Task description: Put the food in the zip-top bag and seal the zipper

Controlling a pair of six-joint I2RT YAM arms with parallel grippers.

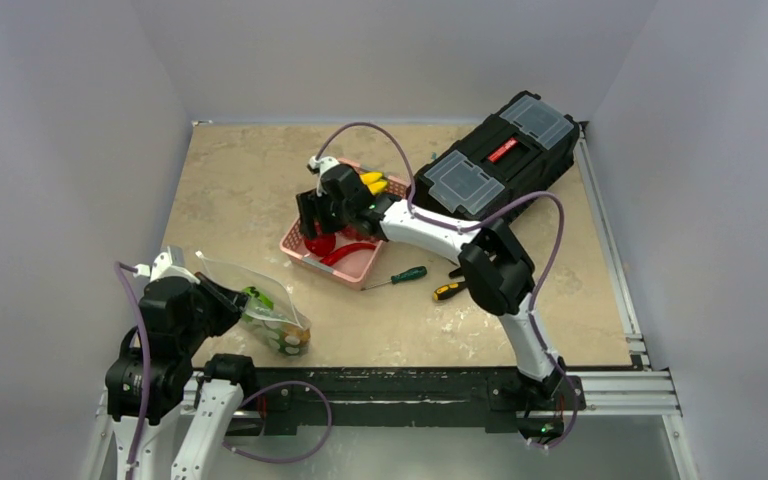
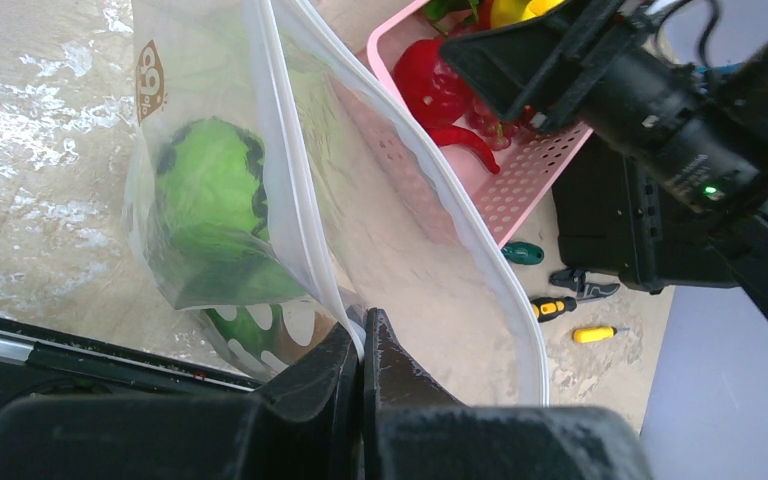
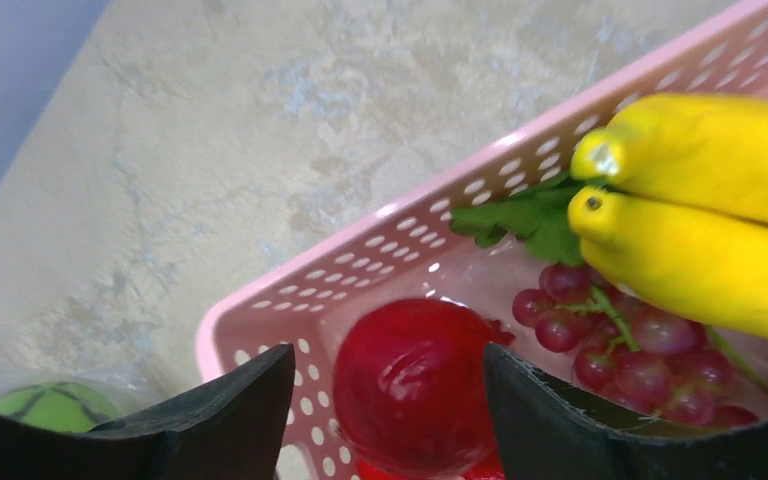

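Note:
The clear zip top bag (image 2: 195,85) stands upright at the front left of the table, mouth spread, a green vegetable (image 2: 210,185) inside. My left gripper is shut on the bag's rim at one side of the mouth. Over the left part of the pink basket (image 1: 360,268) hangs my right gripper (image 1: 307,215), open. In the right wrist view, a round red food (image 3: 415,385) shows in the gap between its fingers; contact cannot be told. Red grapes (image 3: 650,360), yellow bananas (image 3: 700,240) and a long red chili (image 1: 348,252) also lie in the basket.
A black toolbox (image 1: 500,155) fills the back right. A green screwdriver (image 1: 408,274) and a yellow-black tool (image 1: 449,290) lie right of the basket. Bare table (image 1: 240,190) shows at the back left.

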